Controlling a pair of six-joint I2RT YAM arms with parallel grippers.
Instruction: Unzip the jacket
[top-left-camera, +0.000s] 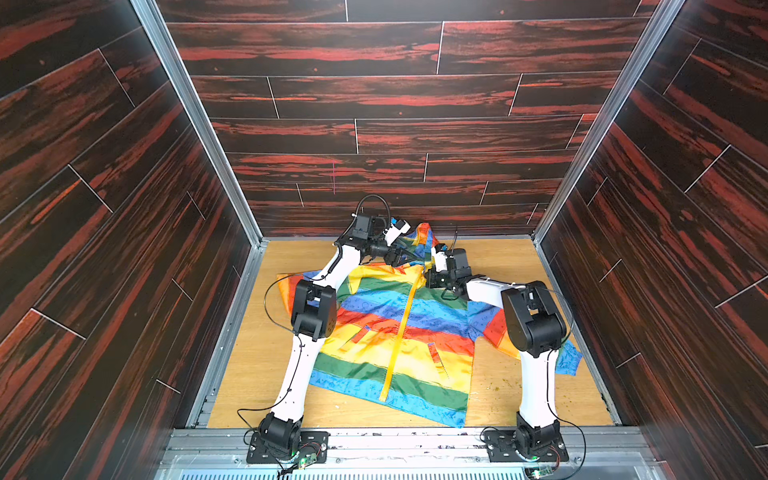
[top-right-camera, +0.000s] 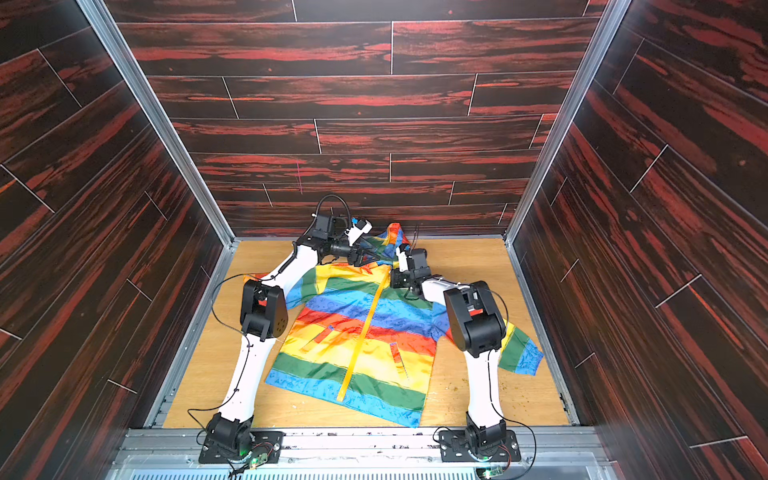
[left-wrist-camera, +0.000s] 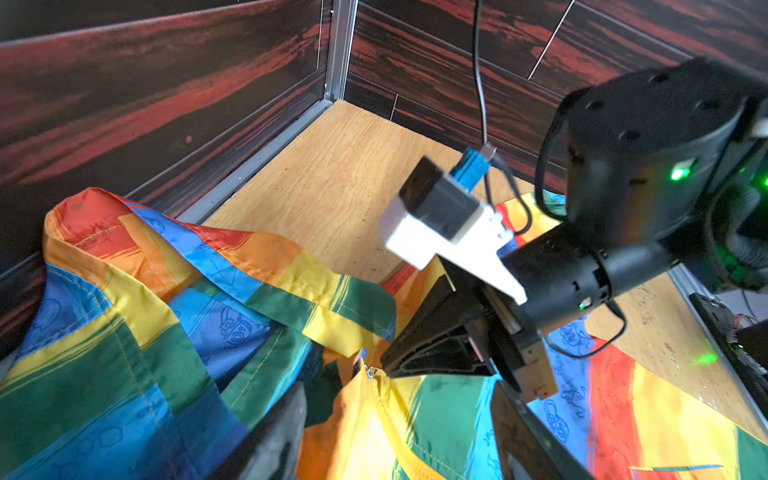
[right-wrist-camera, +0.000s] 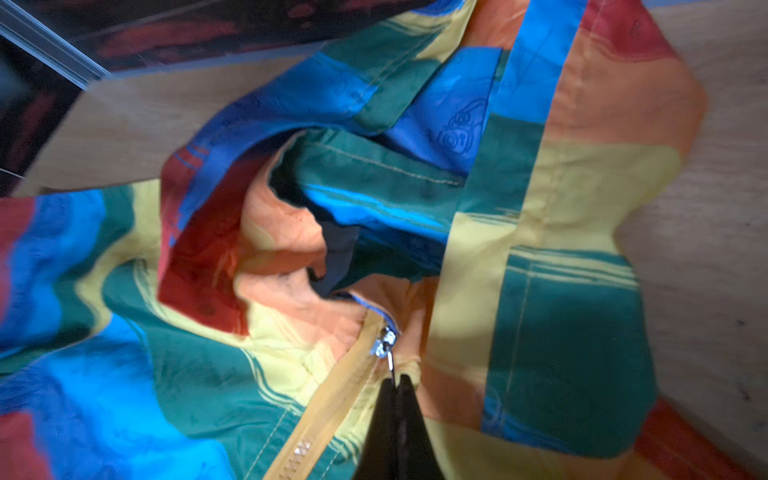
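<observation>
The rainbow-striped jacket (top-left-camera: 376, 320) lies front up on the table, its yellow zipper (top-left-camera: 402, 328) running from collar to hem. At the collar, the small metal zipper slider (right-wrist-camera: 385, 342) sits at the top of the zipper tape (right-wrist-camera: 328, 408). A thin pull tab (right-wrist-camera: 390, 361) leads from it to the shut fingertips of my right gripper, which appear to pinch its end. My left gripper is open over the collar's left side, with one finger (left-wrist-camera: 276, 436) on each side of the collar and zipper line; nothing is seen gripped.
The hood (left-wrist-camera: 184, 296) lies bunched open behind the collar. The two grippers are close together near the neck. Bare table (top-left-camera: 512, 260) shows at the back right, and the sleeve (top-left-camera: 568, 357) spreads out to the right.
</observation>
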